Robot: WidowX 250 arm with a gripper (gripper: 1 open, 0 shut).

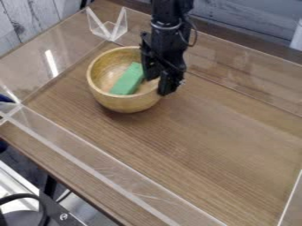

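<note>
A light wooden bowl (104, 100) sits on the wooden table, upper left of centre. Inside it lies a green block (126, 81). My black gripper (160, 81) is at the bowl's right side, its fingers at or over the rim beside the block. Whether it is open or shut, or touches the block, I cannot tell.
A clear angular object (106, 25) stands at the back left. Black cables lie at the lower left. The table (213, 150) is bare to the right and in front.
</note>
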